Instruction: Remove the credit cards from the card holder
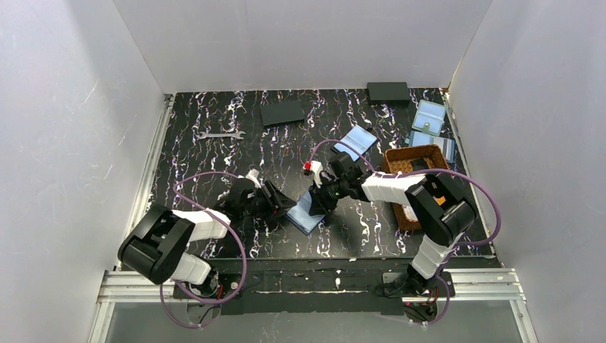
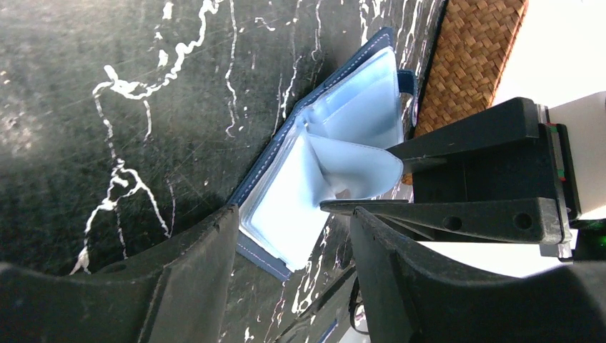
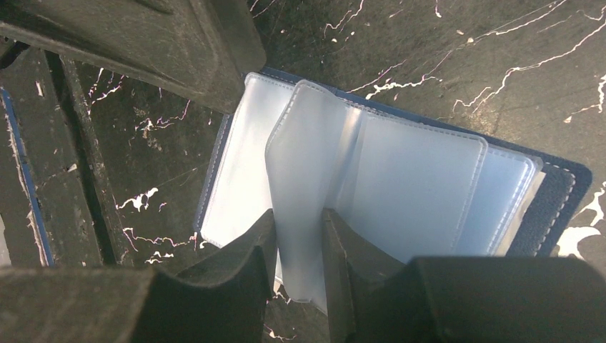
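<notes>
The blue card holder (image 1: 302,216) lies open on the dark marble table, its clear sleeves fanned. In the left wrist view my left gripper is part open just short of the holder (image 2: 282,207). My right gripper is over the holder (image 3: 421,179), its fingertips at a raised clear sleeve, with a narrow gap between them; whether it grips the sleeve I cannot tell. I cannot make out cards for certain.
A basket (image 1: 398,161) stands at the right. Further blue holders (image 1: 355,143) lie behind. A wrench (image 1: 221,135) and black slabs (image 1: 282,113) are at the back; the back left is mostly clear.
</notes>
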